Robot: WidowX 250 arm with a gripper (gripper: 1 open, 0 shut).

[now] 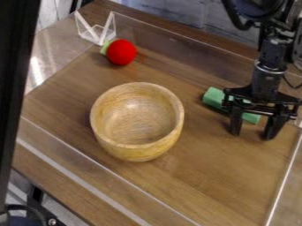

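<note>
My black gripper is low at the right of the table, fingers pointing down and apart, beside the near end of a green block. The block lies on the wood partly behind the gripper. I see nothing clearly held between the fingers. A wooden bowl sits left of centre.
A red round object with a pale green part lies at the back left, beside a clear plastic stand. The front middle of the wooden table is clear. A wall runs along the back.
</note>
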